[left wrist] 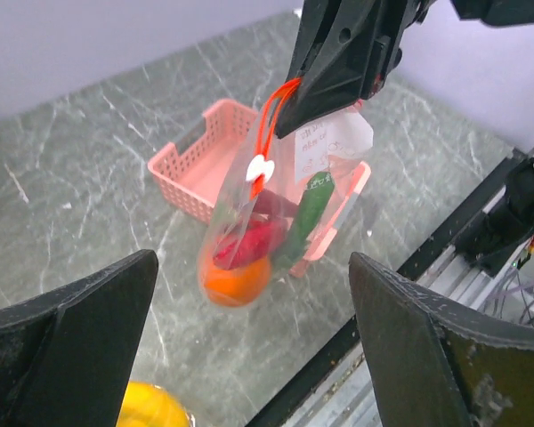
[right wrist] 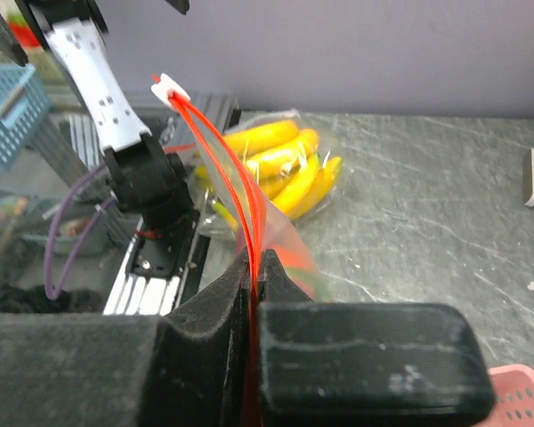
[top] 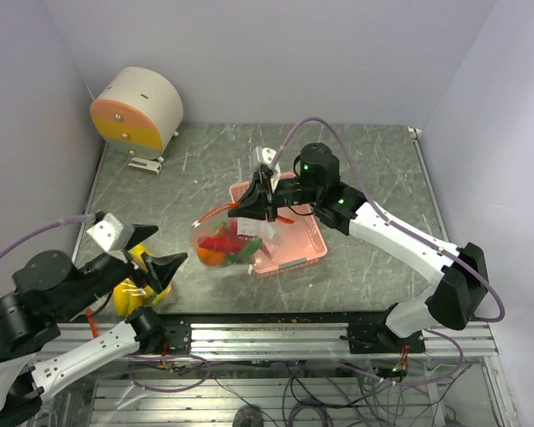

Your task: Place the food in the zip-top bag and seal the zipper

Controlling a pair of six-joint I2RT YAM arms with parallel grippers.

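A clear zip top bag (left wrist: 218, 245) hangs over the table, holding an orange (left wrist: 236, 282), a red item (left wrist: 252, 242) and a green one (left wrist: 311, 209). My right gripper (top: 233, 212) is shut on its top edge; in the right wrist view, the orange-red zipper strip (right wrist: 256, 231) runs up from between the fingers. A white slider sits on the strip, at its free end in the right wrist view (right wrist: 169, 89). To the left of the bag, my left gripper (top: 171, 244) stands open, touching nothing.
A pink basket (top: 303, 249) lies beneath the right gripper. Bagged bananas (right wrist: 280, 169) rest at the table's left front, under the left arm. An orange-and-white drum (top: 138, 111) occupies the back left. The right part of the table is bare.
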